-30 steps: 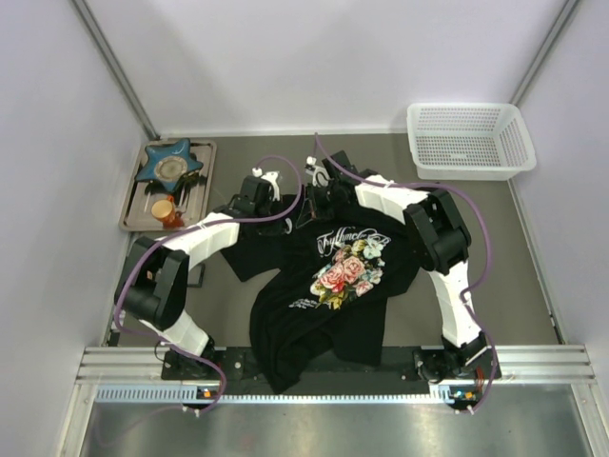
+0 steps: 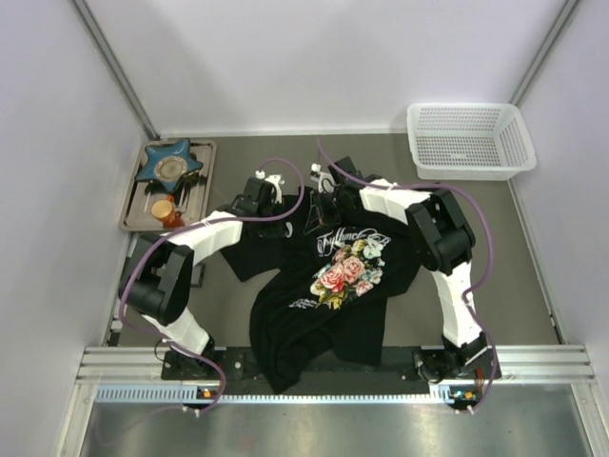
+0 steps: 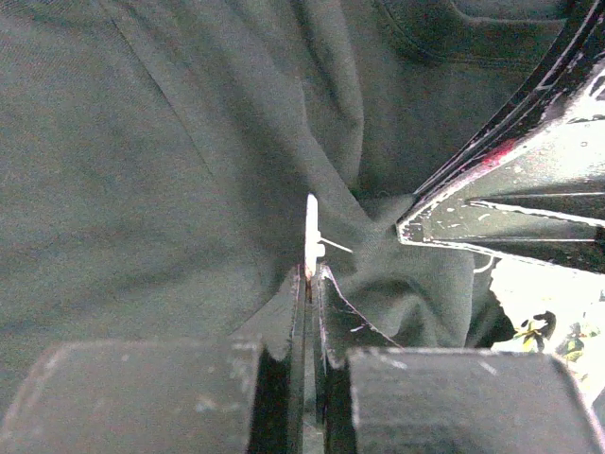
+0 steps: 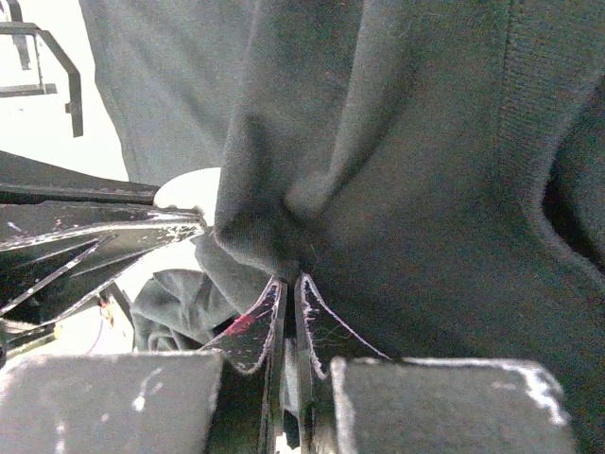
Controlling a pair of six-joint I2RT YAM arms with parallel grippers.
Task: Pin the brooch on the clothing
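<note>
A black shirt [image 2: 343, 314] with a floral print lies across the table's middle. In the left wrist view my left gripper is shut at the lower end of a small upright white piece with a thin pin [image 3: 312, 227], apparently the brooch, over the cloth. My right gripper is shut at a fold of the shirt; whether cloth is between the tips is unclear. A white rounded shape [image 4: 189, 194] shows behind the left gripper's fingers in the right wrist view. In the top view both grippers are close together at the shirt's upper part.
A steel tray [image 2: 200, 200] with a blue star-shaped dish and an orange cup is at the upper left. A white basket [image 2: 466, 162] stands at the back right. Bare table shows beside the shirt on both sides.
My right arm has shifted slightly to the right in the top view. My left arm shows little or no movement.
</note>
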